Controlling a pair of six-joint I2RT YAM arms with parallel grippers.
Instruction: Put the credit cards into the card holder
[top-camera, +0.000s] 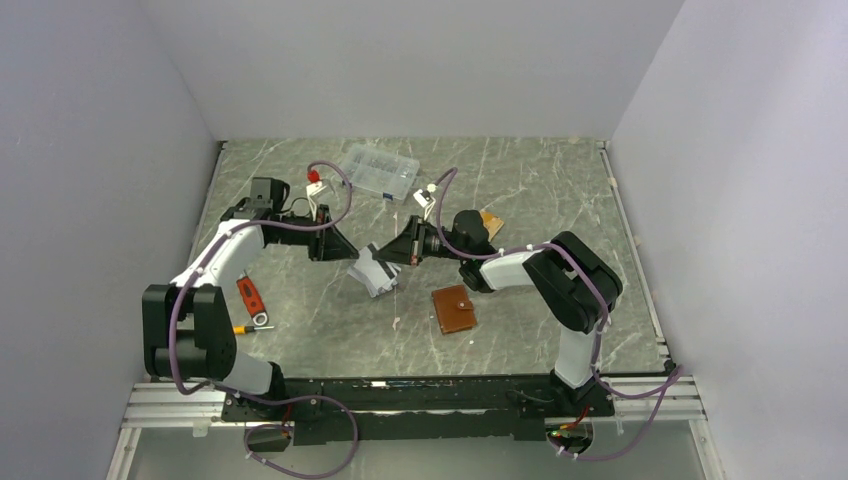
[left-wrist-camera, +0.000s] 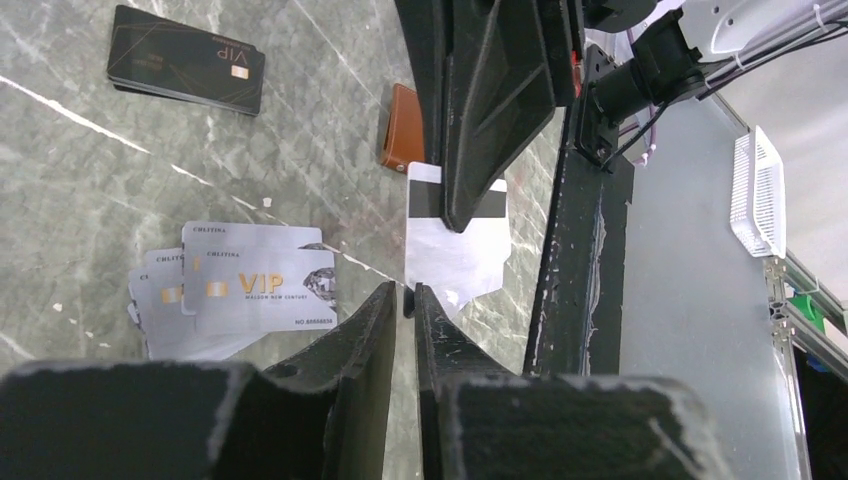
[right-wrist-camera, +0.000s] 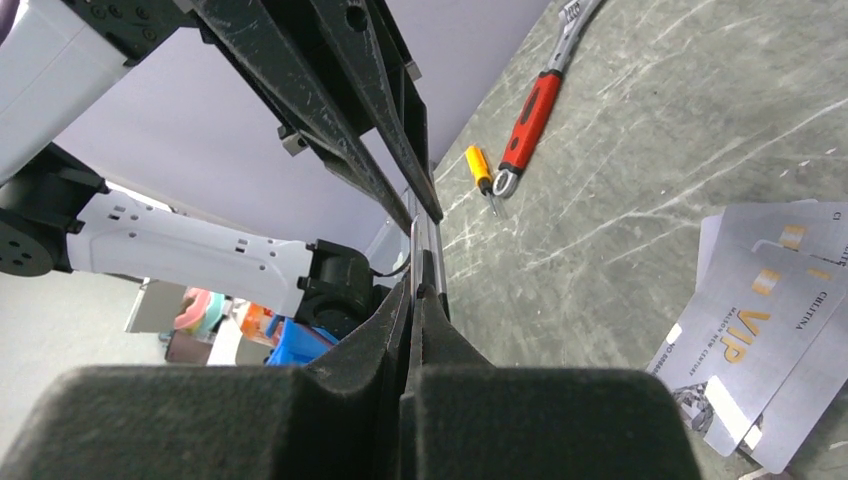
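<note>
My right gripper (top-camera: 388, 255) is shut on a silver card (left-wrist-camera: 455, 250), held upright in the left wrist view. My left gripper reaches that card's near edge, fingertips close together around it; whether they grip is unclear. Several silver VIP cards (left-wrist-camera: 250, 280) lie fanned on the table below. A stack of black cards (left-wrist-camera: 185, 60) shows in the left wrist view. The brown card holder (top-camera: 454, 309) lies front right of the silver cards.
A clear plastic box (top-camera: 380, 170) sits at the back. A red-handled wrench (top-camera: 251, 295) and yellow screwdriver (top-camera: 243, 329) lie at the left. The front right of the table (top-camera: 350, 350) is clear.
</note>
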